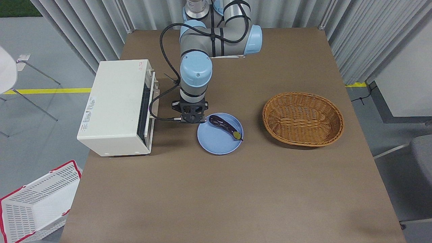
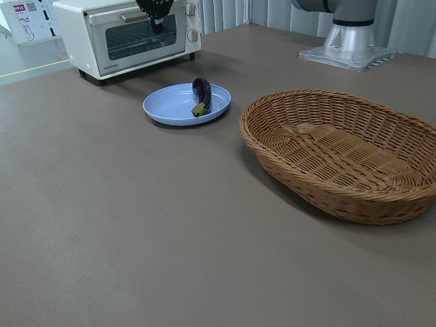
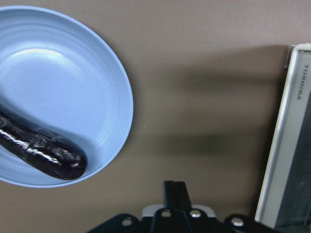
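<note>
My gripper hangs in front of the white toaster oven, just left of and above the blue plate. A dark eggplant with a green stem end lies on the plate. In the wrist view the black gripper parts point at bare table between plate and oven edge; I cannot tell whether the fingers are open or shut.
A brown wicker basket sits to the right of the plate. The front of the table is clear. A white crate with red rims stands on the floor at lower left.
</note>
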